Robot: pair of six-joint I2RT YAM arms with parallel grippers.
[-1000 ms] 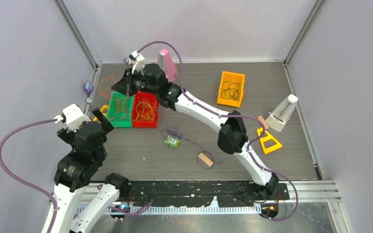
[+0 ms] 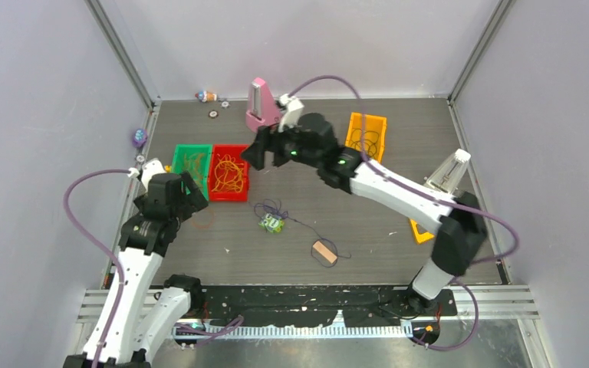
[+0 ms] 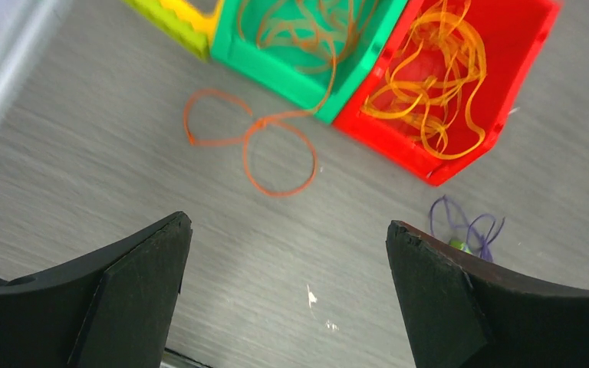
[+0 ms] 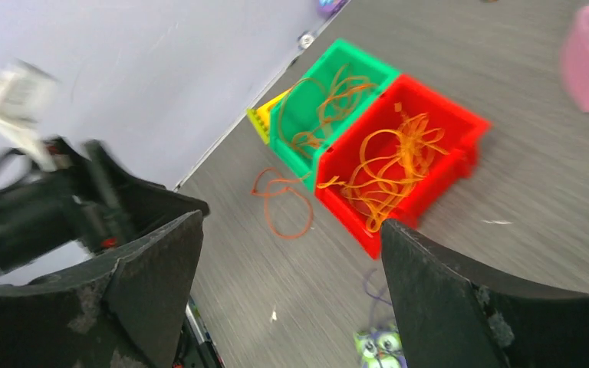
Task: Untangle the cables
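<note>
An orange cable [image 3: 278, 123] lies partly in the green bin [image 3: 272, 74]; its looped end rests on the table in front. Yellow-orange cable [image 2: 228, 175] is heaped in the red bin [image 2: 228, 196] beside it. On the table, a thin purple cable [image 2: 307, 225] runs from a green toy to a wooden block. A dark cable [image 2: 365, 143] lies in the yellow-orange bin [image 2: 382, 126]. My left gripper is open above the table near the orange loop, nothing between its fingers. Open and empty, my right gripper hangs over the table right of the red bin.
The green toy [image 2: 272, 223] and wooden block [image 2: 324, 251] lie mid-table. A pink object [image 2: 261, 105] stands at the back, a white lamp-like object [image 2: 449, 170] at the right. Free table lies between the purple cable and the right side.
My right gripper has opened and moved right, away from the green bin. The orange cable's end, once behind that bin, now lies in front of it. The left gripper has shifted slightly right.
</note>
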